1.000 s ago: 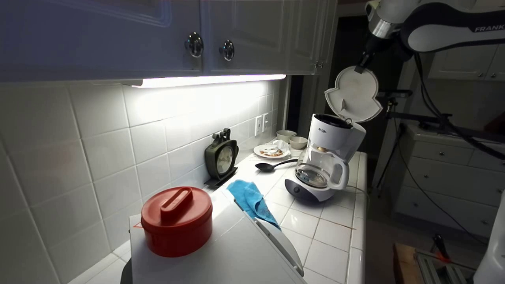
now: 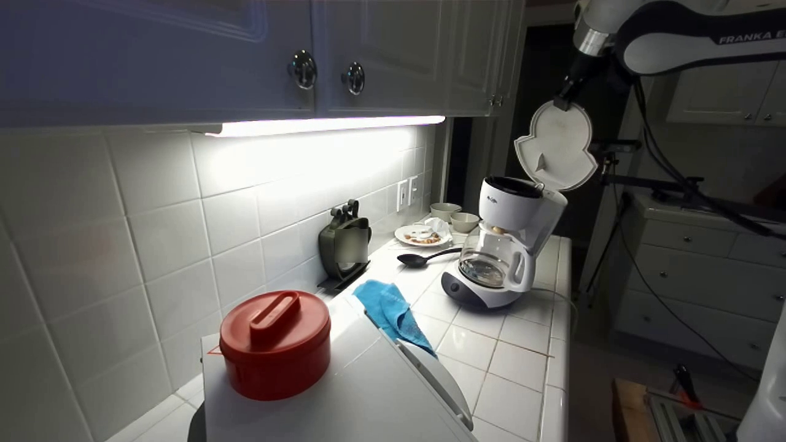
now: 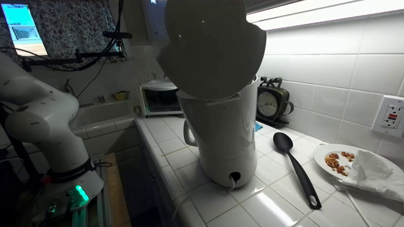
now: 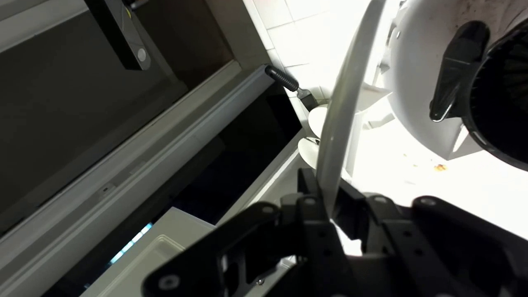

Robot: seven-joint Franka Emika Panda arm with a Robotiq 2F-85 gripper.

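Observation:
A white coffee maker (image 2: 506,204) stands on the tiled counter with its glass carafe (image 2: 486,268) in place. Its lid (image 2: 557,139) is swung up, its underside facing exterior view 1. At the lid's top edge my gripper (image 2: 564,104) is shut on it. From the wrist, the lid (image 4: 345,106) appears edge-on, running up from between the fingers of my gripper. The dark open basket (image 4: 505,94) lies to the right of it. In exterior view 2 the lid's back (image 3: 216,45) fills the upper middle; the gripper is out of that view.
A black spoon (image 3: 299,170) and a plate of nuts (image 3: 326,155) lie beside the coffee maker. A blue cloth (image 2: 394,313), a red lidded container (image 2: 276,350) and a green clock (image 2: 344,247) are farther along the counter. The wall cabinets (image 2: 412,55) hang above.
The lid and my gripper have shifted slightly right in exterior view 1. The coffee maker's body has turned and moved a little to the left, with the lid still held.

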